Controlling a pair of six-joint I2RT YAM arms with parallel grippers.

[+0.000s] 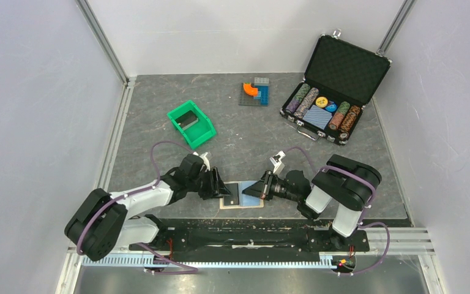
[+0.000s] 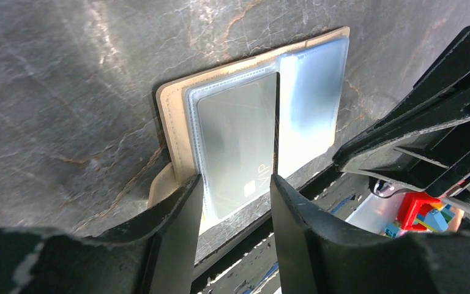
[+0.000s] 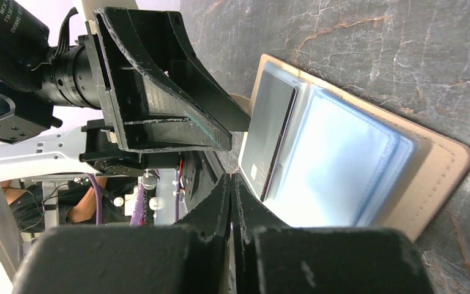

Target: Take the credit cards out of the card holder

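The card holder (image 1: 251, 202) lies open on the grey worktop near the front edge, a tan cover with clear plastic sleeves (image 3: 343, 159). A dark card (image 2: 235, 141) sits in one sleeve. My left gripper stands open at the card end, its fingertips low against the holder's edge. My right gripper is shut, nothing seen between its fingers, over the blue sleeve end of the holder.
A green bin (image 1: 202, 128) with dark items is at back left, a brick assembly (image 1: 263, 95) at back centre, an open chip case (image 1: 343, 138) at back right. The middle of the worktop is clear.
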